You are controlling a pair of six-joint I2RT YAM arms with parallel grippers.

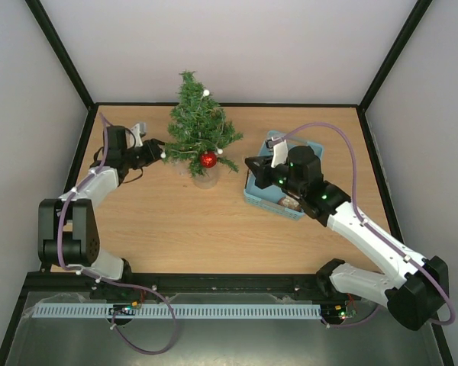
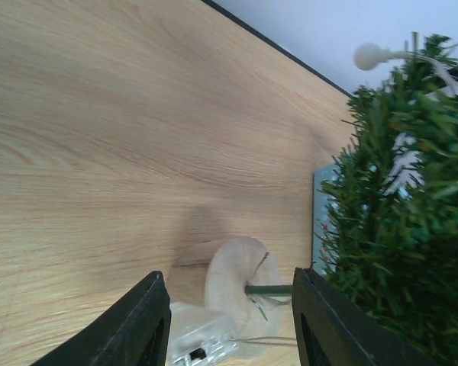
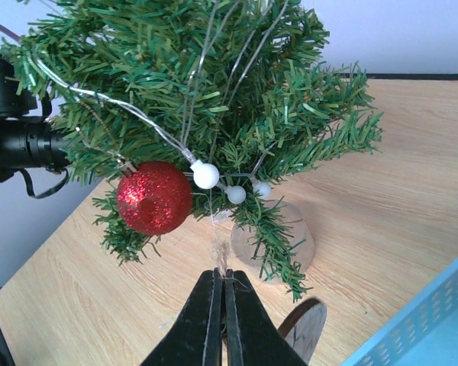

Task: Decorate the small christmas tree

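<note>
The small green tree (image 1: 195,122) stands upright at the back middle, carrying a red glitter ball (image 3: 154,198) and white bulbs on wires. My left gripper (image 1: 162,151) is partly open at the tree's left side. Its fingers (image 2: 313,320) have no ornament between them; the round base (image 2: 237,267) and a whitish box (image 2: 202,335) with a wire show beyond. Just right of the tree, my right gripper is shut on a thin frayed string (image 3: 221,255). Behind its fingers shows part of a round ornament (image 3: 304,328); the rest is hidden.
A blue basket (image 1: 271,207) sits to the right of the tree, partly under my right arm, with a brown-and-white item (image 1: 290,203) inside. The front middle of the table is clear.
</note>
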